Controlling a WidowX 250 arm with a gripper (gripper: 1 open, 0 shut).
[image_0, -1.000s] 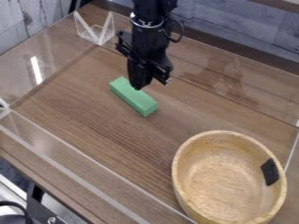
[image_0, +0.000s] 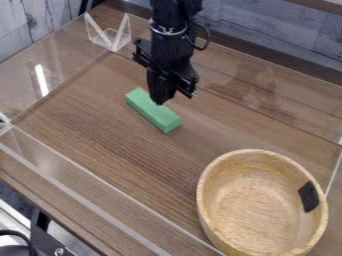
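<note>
A black robot arm reaches down from the top of the camera view to its gripper (image_0: 162, 96), which hangs just above and behind a green oblong block (image_0: 154, 112) lying at an angle on the wooden surface. The gripper looks shut, with nothing visible between its fingers; whether its tips touch the block I cannot tell.
A large round beige bin (image_0: 261, 241) with a black patch on its side sits at the lower right. The wooden surface (image_0: 94, 150) is mostly clear around the block, with white edging and cables along the left edge.
The upper part of my arm and gripper has shifted very slightly. The green block and the bin have stayed where they were.
</note>
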